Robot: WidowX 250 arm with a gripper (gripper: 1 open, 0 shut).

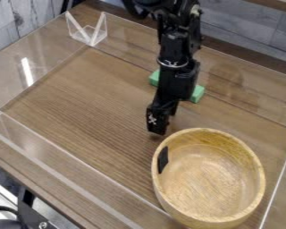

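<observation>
The black arm reaches down from the top centre to my gripper [160, 122], which hangs low over the wooden table, just behind a large tan wooden bowl [223, 183]. Whether anything is between its dark fingers, and how far apart they are, is hard to make out. Behind the arm lies a green object [195, 93], partly hidden by it.
A small dark object [163, 159] is at the bowl's left rim. A clear plastic stand is at the back left. The table's left and middle are clear; transparent plastic walls edge the back.
</observation>
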